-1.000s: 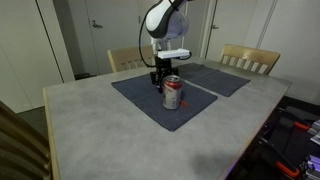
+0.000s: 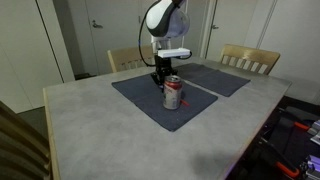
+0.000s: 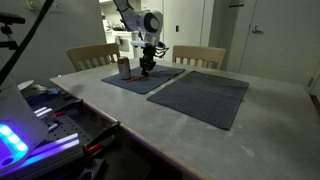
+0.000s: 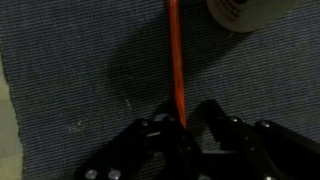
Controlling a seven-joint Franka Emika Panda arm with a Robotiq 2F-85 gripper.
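A thin red stick [image 4: 176,60] runs from the top edge of the wrist view down to my gripper. The fingertips stand part open, with the stick's near end at the gap between them; whether they touch it cannot be seen. A can with a red and pale label [image 2: 172,95] stands upright on a dark mat, and its lower part [image 4: 240,10] shows at the top of the wrist view. From the side, my gripper [image 3: 147,70] is low over the mat beside the can [image 3: 124,68]. In exterior view 1 the can partly hides the fingers.
The dark mat [image 2: 130,88] lies on a pale table [image 2: 90,125]. Another dark mat [image 3: 205,100] is spread next to it, empty. Chairs [image 3: 95,55] stand around the table edge. The table's left side in exterior view 1 is clear.
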